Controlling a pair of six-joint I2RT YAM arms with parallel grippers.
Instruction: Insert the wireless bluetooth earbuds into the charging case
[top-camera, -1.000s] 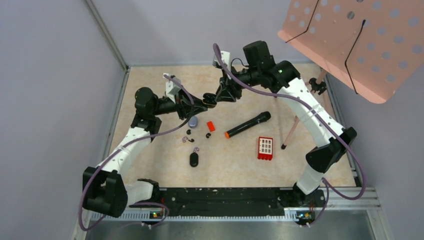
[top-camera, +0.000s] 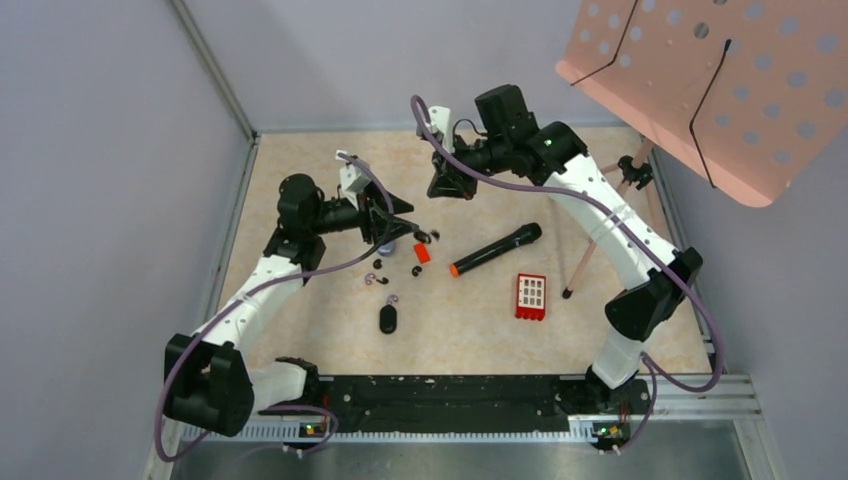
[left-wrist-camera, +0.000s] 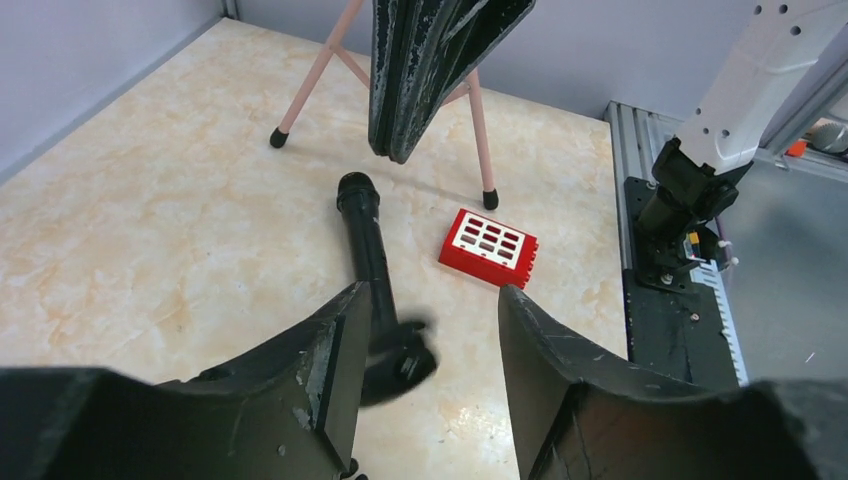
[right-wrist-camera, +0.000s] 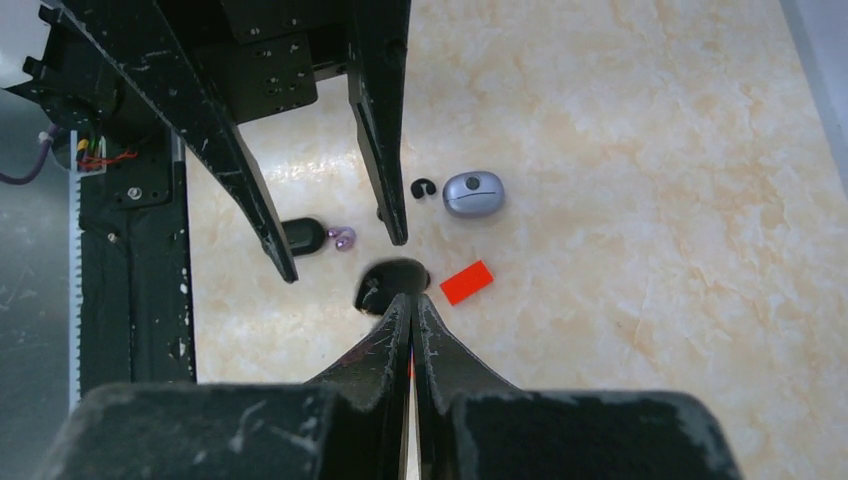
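The open black charging case (left-wrist-camera: 398, 362) is a motion-blurred dark shape in the left wrist view, outside both grippers. It also shows as a blurred case (right-wrist-camera: 385, 287) in the right wrist view, and in the top view the case (top-camera: 422, 237) lies just off the left fingertips. My left gripper is open, its fingers apart with nothing gripped. My right gripper is shut, its tips together and empty. Small dark curved pieces, seemingly earbuds, lie on the table: one dark earbud (top-camera: 416, 271) and another earbud (right-wrist-camera: 424, 187); purple earbuds (right-wrist-camera: 342, 237) lie nearby.
A grey rounded mouse-like object (right-wrist-camera: 474, 194) and a red block (top-camera: 422, 253) lie near the earbuds. A black oval object (top-camera: 388, 319) is closer to the front. A microphone (top-camera: 495, 250) and red-and-white box (top-camera: 531, 296) occupy the right. The far table is clear.
My right gripper has closed its fingers at the black charging case but missed it. The left gripper has gone from shut on the case to open. The case has left its fingers and moved downward, blurred. The right gripper has drawn slightly left in the top view.
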